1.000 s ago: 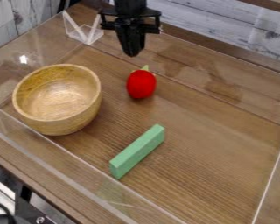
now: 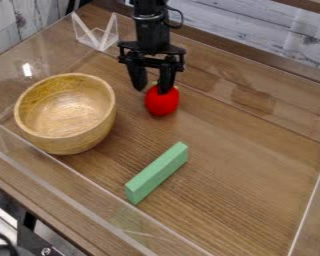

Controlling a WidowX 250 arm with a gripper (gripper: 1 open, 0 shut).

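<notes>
A red round object [image 2: 162,103] lies on the wooden table, right under my black gripper [image 2: 151,75], whose fingers reach down around its top at the upper middle of the camera view. Whether they touch it, and how far apart they stand, is unclear.
A tan bowl [image 2: 65,137] sits at the left. A green bar [image 2: 157,171] lies diagonally in the lower middle. The table's right side is clear. A white wall [image 2: 270,25] runs along the back, and a small white object [image 2: 93,30] is at the back left.
My gripper has come down and forward from the back of the table to just over the red object. The red object looks unmoved.
</notes>
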